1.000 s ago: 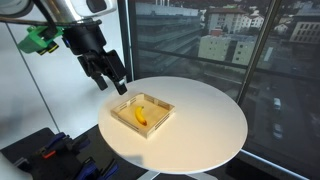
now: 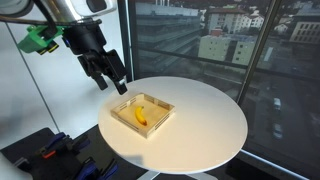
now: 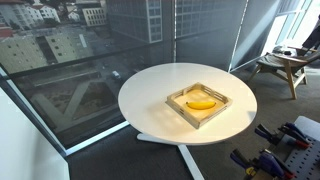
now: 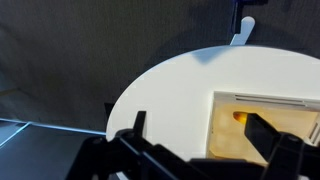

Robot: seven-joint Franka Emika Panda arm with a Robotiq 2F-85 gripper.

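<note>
A yellow banana (image 2: 140, 115) lies inside a shallow wooden tray (image 2: 161, 121) on the round white table. In exterior view 2 the banana (image 3: 201, 105) rests across the floor of the tray (image 3: 211, 116). My gripper (image 2: 112, 88) hangs above the table's left side, higher than the tray and apart from it. Its dark fingers stand wide apart in the wrist view, where the gripper is open with nothing between them. One finger hides most of the banana there, leaving only a bit of yellow (image 4: 240, 117) showing.
Bare white tabletop (image 2: 200, 115) stretches to the right of the tray. Large windows stand behind the table. A wooden chair (image 3: 285, 65) is off at the far right in exterior view 2, and clamps sit on a dark rack near the robot's base.
</note>
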